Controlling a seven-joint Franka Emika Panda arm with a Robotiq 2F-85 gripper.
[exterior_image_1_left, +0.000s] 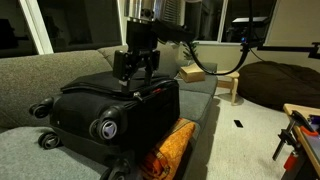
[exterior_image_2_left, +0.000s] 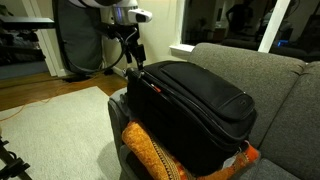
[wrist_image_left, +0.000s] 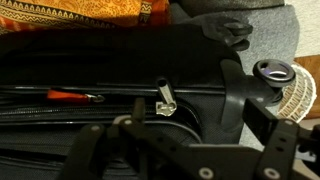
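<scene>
A black suitcase with wheels lies on its side on the grey couch, its zippered edge facing up toward the arm. In the wrist view a metal zipper pull lies near the middle, and a red tag is to its left. My gripper hangs just over the suitcase's upper edge, its fingers apart and nothing seen between them. From the other side, the gripper shows at the suitcase's far end. Whether a fingertip touches the suitcase I cannot tell.
An orange patterned cushion is wedged under the suitcase. Along the couch a cardboard box sits farther off. A wooden table stands at the right, and a small dark object lies on the pale carpet.
</scene>
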